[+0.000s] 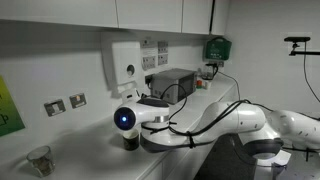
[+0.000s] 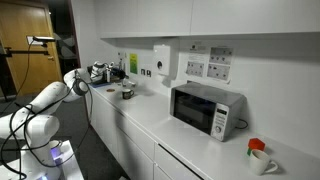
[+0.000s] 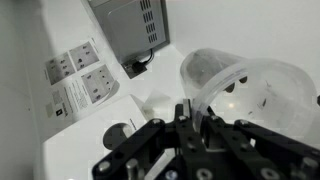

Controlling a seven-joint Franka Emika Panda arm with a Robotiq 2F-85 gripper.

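Observation:
In the wrist view, my gripper is closed on the near rim of a pale, see-through cup. The cup's mouth faces the camera, and dark round spots show inside it. Exterior view 1 has the arm's dark wrist above the counter, directly over another cup, small and dark-banded. That cup's top is partly hidden by the arm, and the fingers themselves cannot be made out there.
A glass stands near the counter's left end. Wall sockets and a white dispenser are behind the arm. A microwave sits farther along; past it are a white mug and a red-green item. Counter between the microwave and the mug is clear.

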